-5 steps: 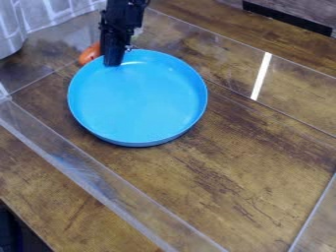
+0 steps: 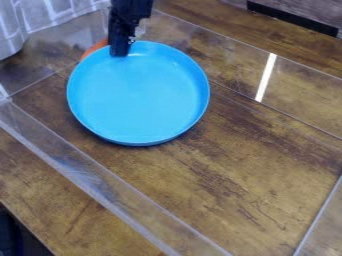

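A large blue plate (image 2: 138, 100) is tilted on the wooden table, its back rim raised. The black gripper (image 2: 120, 47) is at the plate's back rim, pointing down from the top of the view. A small orange object (image 2: 96, 49) sits just behind the plate, mostly hidden by it and the gripper. Whether the fingers hold the rim or are apart from it is hard to tell.
Clear plastic strips (image 2: 100, 185) cross the table at left and right. A white, cloth-like or plastic item (image 2: 20, 22) stands at the top left. The right and front of the table (image 2: 247, 170) are otherwise bare.
The plate has shifted slightly toward the back, covering more of the orange object. The gripper has moved slightly up in the view.
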